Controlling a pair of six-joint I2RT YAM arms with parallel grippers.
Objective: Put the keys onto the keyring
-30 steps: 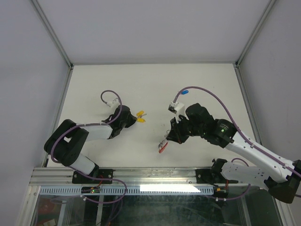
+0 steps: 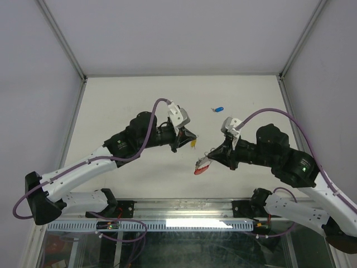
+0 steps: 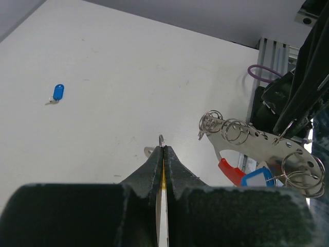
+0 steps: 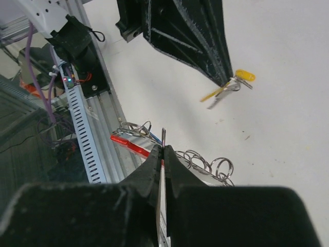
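My left gripper [image 2: 189, 137] is shut, holding a yellow-headed key [image 4: 244, 75] that hangs from its tips. My right gripper [image 2: 212, 154] is shut on the keyring holder [image 3: 252, 146], a metal strip with several wire rings and a red part. It hangs just right of the key, apart from it. In the left wrist view the key is mostly behind the fingers. A blue key [image 2: 218, 109] lies on the white surface toward the back.
The white work surface [image 2: 117, 95] is mostly clear, bordered by grey walls. A metal rail [image 2: 167, 205] runs along the front edge, with cables near the arm bases.
My left gripper has risen and moved right with the yellow-headed key toward the keyring holder. My right gripper has also risen and shifted slightly right with the holder.
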